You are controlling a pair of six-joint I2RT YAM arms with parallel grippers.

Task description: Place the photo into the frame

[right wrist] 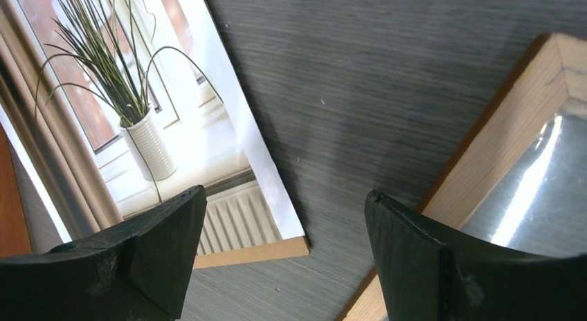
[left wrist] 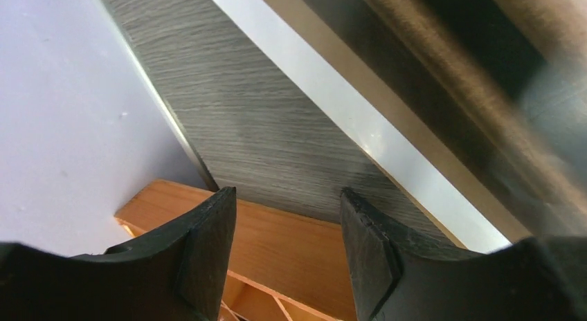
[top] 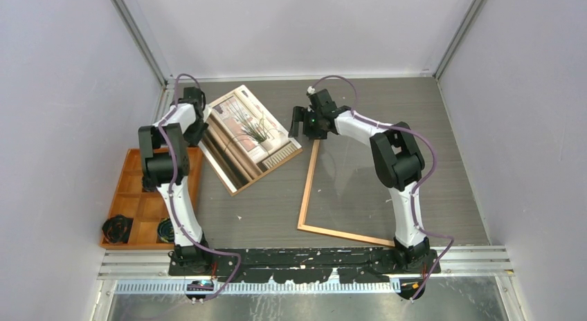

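The photo (top: 250,133), a curtained window with a potted plant, lies turned at an angle on the table at the left. To its right is the light wooden frame (top: 304,203), flat and with a clear panel (right wrist: 554,196); the right arm covers part of it. My right gripper is partly open between the photo's corner and the frame, and its fingers hold nothing. Beside the photo's left edge (left wrist: 360,120), over the strip of table next to the orange box, my left gripper stands partly open and empty.
The orange compartment box (top: 142,203) sits at the front left with dark coils (top: 118,228) in it, partly under the left arm. Bare table (top: 259,221) shows between photo and frame, and also at the back right.
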